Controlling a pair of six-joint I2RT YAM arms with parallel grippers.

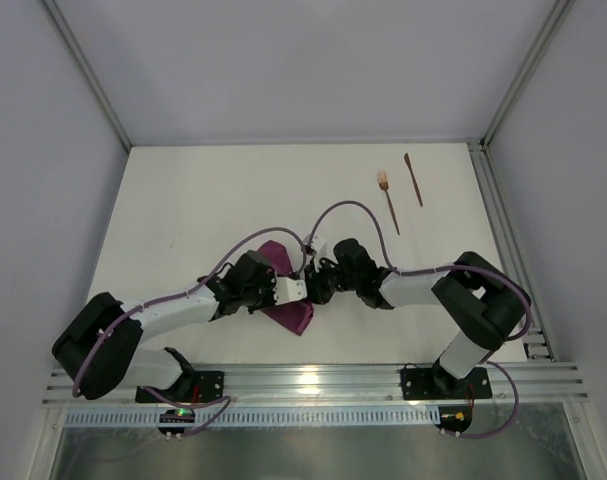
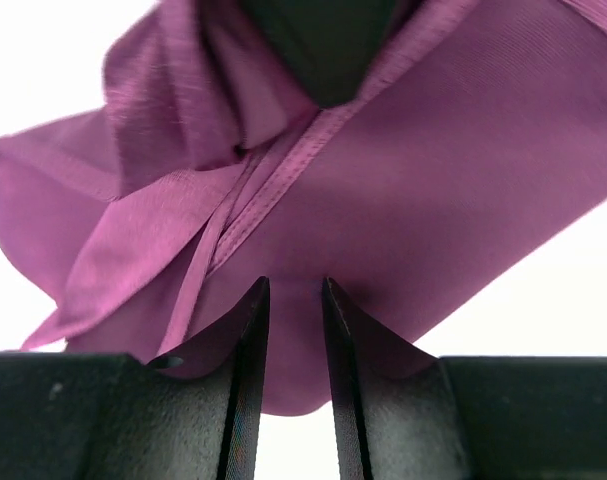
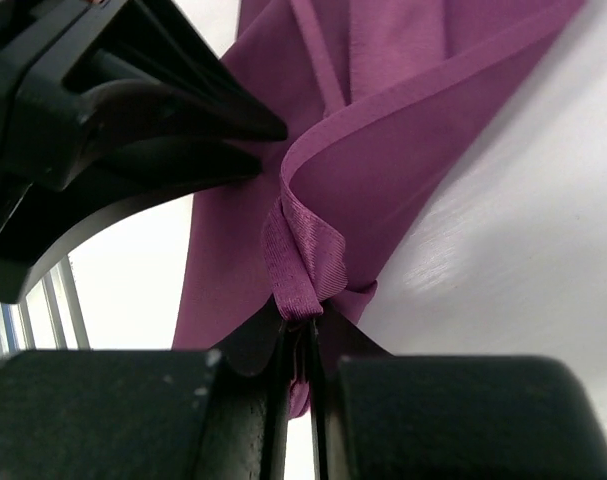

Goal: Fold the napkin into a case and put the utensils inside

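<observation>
The purple napkin (image 1: 289, 315) lies partly folded on the white table, mostly hidden under both arms in the top view. In the left wrist view its folds and seams (image 2: 433, 190) fill much of the frame, below my left gripper, whose fingertips are apart with no cloth held between them. My right gripper has a bunched fold of the napkin (image 3: 301, 250) between its fingers; the other gripper's black fingers reach over the cloth from the upper left. A wooden fork (image 1: 383, 183) and a second slim wooden utensil (image 1: 413, 175) lie at the back right.
The white table (image 1: 183, 190) is otherwise clear at the back and left. Grey walls and metal rails border it; the front rail (image 1: 308, 378) runs close below the arms.
</observation>
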